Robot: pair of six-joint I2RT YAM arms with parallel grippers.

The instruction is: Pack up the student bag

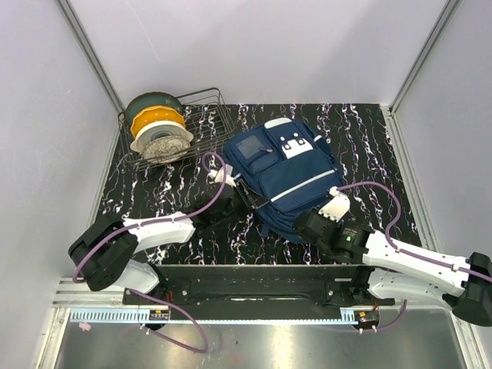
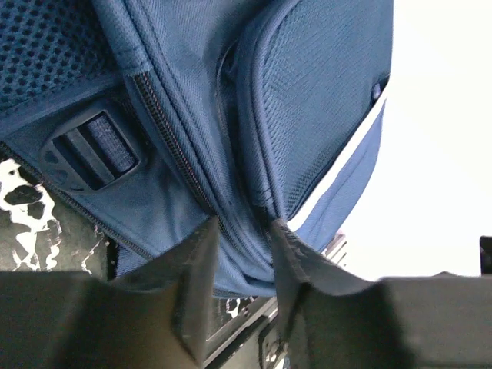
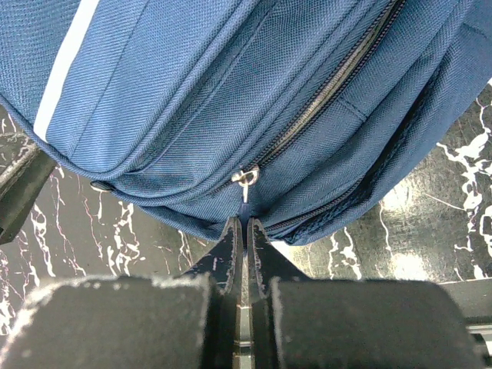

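A navy backpack (image 1: 288, 169) with a white-trimmed pocket lies tilted on the black marbled surface. My left gripper (image 1: 250, 198) is at the bag's lower left side, its fingertips close on the fabric beside a zipper (image 2: 169, 138) and a strap buckle (image 2: 92, 150); whether fabric is between them is unclear. My right gripper (image 1: 307, 223) is shut at the bag's bottom edge on a zipper pull (image 3: 245, 192), whose metal slider sits on the zipper track.
A wire rack (image 1: 207, 138) with plates and bowls (image 1: 157, 115) stands at the back left. The surface right of the bag is clear. White walls enclose the back and sides.
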